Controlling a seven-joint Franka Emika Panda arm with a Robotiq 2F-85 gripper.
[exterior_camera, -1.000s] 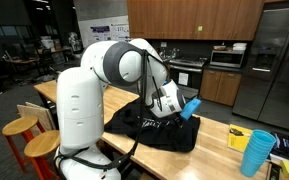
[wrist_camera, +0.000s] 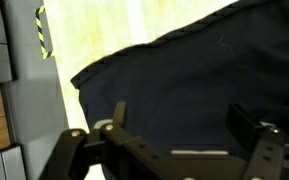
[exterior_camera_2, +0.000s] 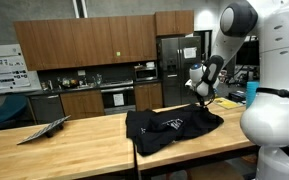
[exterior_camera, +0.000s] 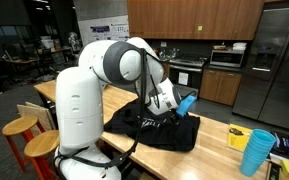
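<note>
A black cloth (exterior_camera: 182,137) lies spread over the light wooden table, with folds and uneven edges. It fills most of the wrist view, where one corner and a straight edge of the cloth (wrist_camera: 164,85) show against the pale wood. My gripper is open above the cloth, its two fingers wide apart and nothing held between them. In the second exterior view the gripper (exterior_camera_2: 202,100) hangs over the far right part of the cloth (exterior_camera_2: 162,130). Whether the fingertips touch the fabric I cannot tell.
A blue cup (exterior_camera: 256,152) stands on the table's right side, close to a yellow item (exterior_camera: 238,137). Red-brown stools (exterior_camera: 22,125) stand left of the table. Bare wood (exterior_camera_2: 59,150) lies left of the cloth. Kitchen cabinets and a fridge are behind.
The arm's end, with the blue piece on it, has shifted slightly left and up in the first exterior view. The cloth looks the same.
</note>
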